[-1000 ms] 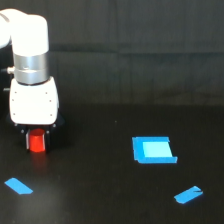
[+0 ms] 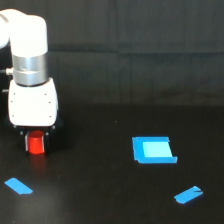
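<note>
A small red object (image 2: 36,143) is at the left of the camera view, directly below the white robot hand. My gripper (image 2: 36,146) points down over it, with its dark fingers at either side of the red object. The fingers blend into the black background, so whether they press on it cannot be made out. Whether the red object rests on the table or hangs just above it is also unclear. To the right, a pale square framed by blue tape (image 2: 155,151) lies flat on the black table, with nothing on it.
One strip of blue tape (image 2: 18,186) lies at the front left of the table, another blue strip (image 2: 188,195) at the front right. Between the red object and the taped square the black table (image 2: 90,160) is clear.
The hand is slightly lower than a second ago. The red object also appears a touch lower in the view, still between the fingers. The taped square and strips have not moved.
</note>
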